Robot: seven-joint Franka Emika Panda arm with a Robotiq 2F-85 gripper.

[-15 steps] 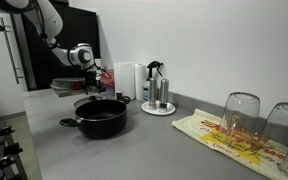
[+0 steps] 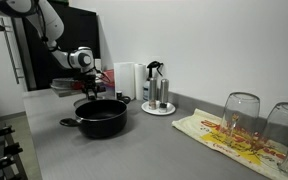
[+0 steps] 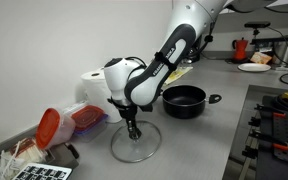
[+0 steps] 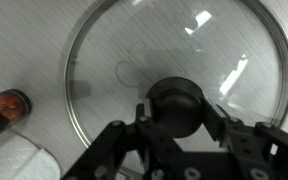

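A round glass lid (image 3: 124, 150) with a metal rim lies flat on the grey table. Its black knob (image 4: 176, 107) shows in the wrist view, with one of my fingers on each side. My gripper (image 3: 134, 130) reaches down over the middle of the lid, fingers around the knob; whether they press on it cannot be made out. To the side stands an uncovered black pot (image 2: 103, 118), also seen in the second exterior view as a pot (image 3: 184, 101) beside the lid.
White paper rolls (image 3: 97, 88) and red-lidded containers (image 3: 52, 128) stand close to the lid along the wall. Bottles on a plate (image 2: 158, 109) and upturned glasses (image 2: 240, 115) are farther along. The table's front middle is clear.
The arm has shifted slightly to the left in the first exterior view, staying by the lid. The pot and the other things have not moved.
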